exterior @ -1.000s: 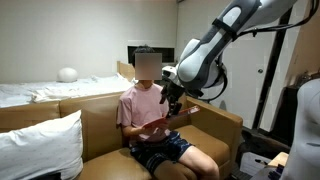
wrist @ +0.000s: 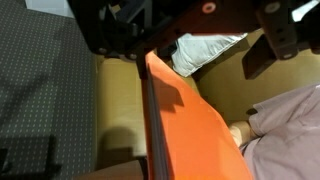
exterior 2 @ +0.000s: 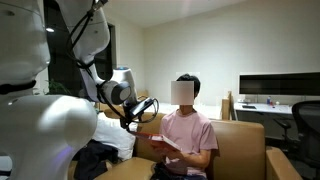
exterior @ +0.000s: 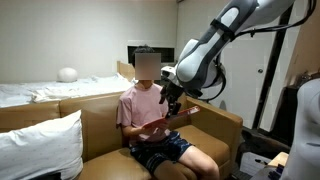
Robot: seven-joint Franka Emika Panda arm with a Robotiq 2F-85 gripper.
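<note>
A person in a pink shirt sits on the brown sofa with a red book held above the lap. In the wrist view the orange-red cover of the book fills the lower middle, and its spine runs close to the left finger. My gripper is open, its two dark fingers wide apart at the top of that view. From outside, the gripper hangs just above the book, in front of the person's chest. Whether a finger touches the cover, I cannot tell.
A white pillow leans on the left of the sofa. The person's hand is close beside the book. Behind the sofa stands a bed; a desk with a monitor is farther back.
</note>
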